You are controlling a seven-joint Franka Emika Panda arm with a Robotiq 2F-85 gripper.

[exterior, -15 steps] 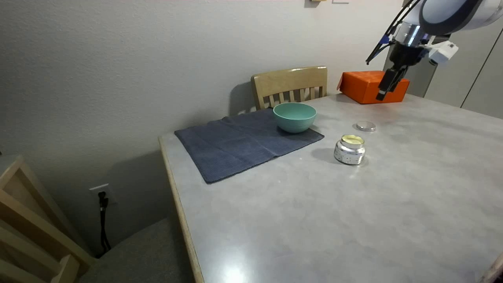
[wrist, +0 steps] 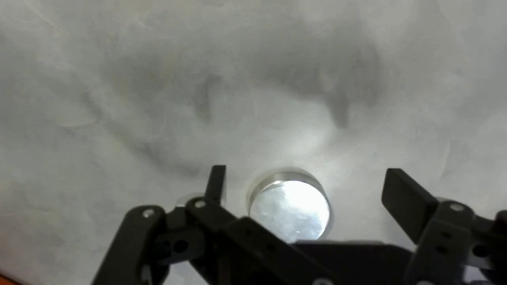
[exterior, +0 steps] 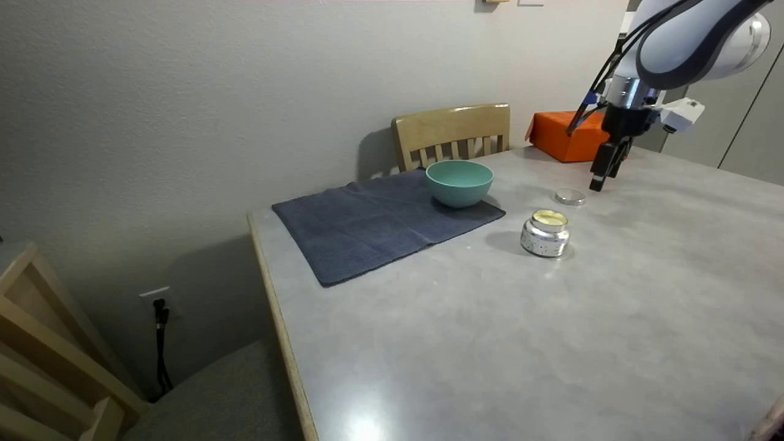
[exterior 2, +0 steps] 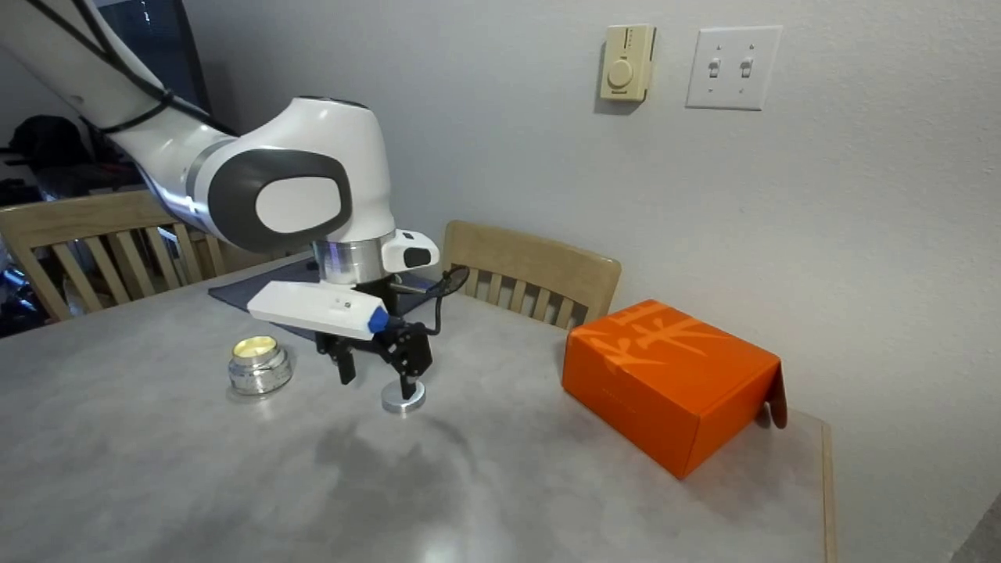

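Observation:
A round silver lid [wrist: 290,209] lies flat on the table, seen in the wrist view between the two spread fingers. My gripper is open and empty, hanging above the tabletop. In exterior view 1 the gripper [exterior: 601,184] is to the right of the lid [exterior: 570,197]. Exterior view 2 shows one finger of the gripper [exterior 2: 377,380] partly covering the lid [exterior 2: 403,398]. A silver jar [exterior: 545,234] with a pale yellow top, apparently a candle, stands upright nearby on the table.
A teal bowl [exterior: 459,184] rests on a dark blue cloth [exterior: 375,224]. An orange box [exterior 2: 671,385] sits at the table's end by the wall. Chairs [exterior 2: 530,272] stand along the table's edge. Much of the grey tabletop [exterior: 514,353] is clear.
My gripper has come down from in front of the orange box to low over the table, close to the lid, and is more upright. Lid, jar and bowl have not moved.

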